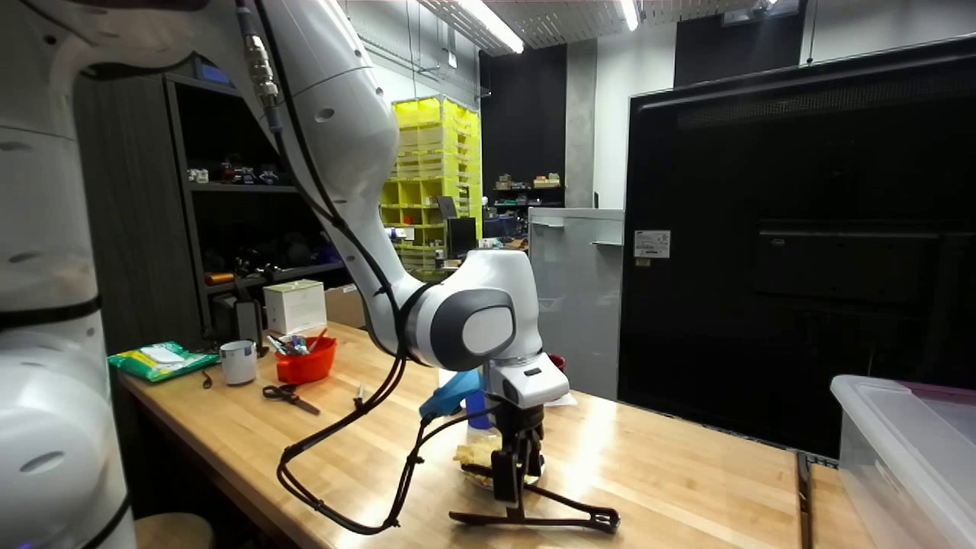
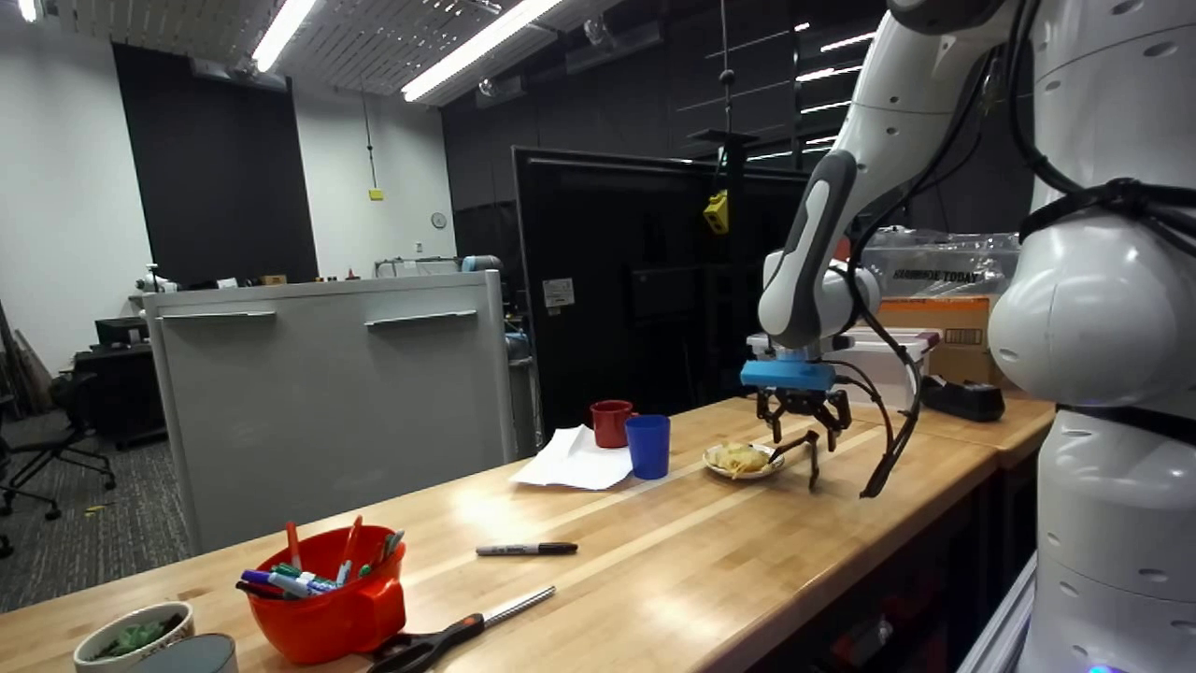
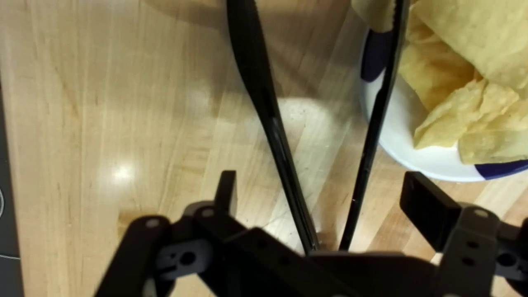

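Black tongs (image 3: 277, 126) rest with one arm on the table and the other leaning over the rim of a white plate (image 3: 403, 143) with dark blue patches. Yellow chips (image 3: 445, 94) fill the plate. In the wrist view my gripper is open, its two fingers on either side of the tongs near their joined end, which its own body hides. Nothing is seen clamped between the fingers. The second exterior view shows the gripper (image 2: 804, 436) low over the tongs (image 2: 809, 451), beside the plate (image 2: 748, 473).
Behind the plate stand a blue cup (image 2: 647, 447) and a red mug (image 2: 611, 422) by white paper (image 2: 575, 459). A marker (image 2: 527, 550), scissors (image 2: 448, 637) and a red pen container (image 2: 325, 606) lie farther along. A clear bin (image 1: 906, 448) stands at the table's other end.
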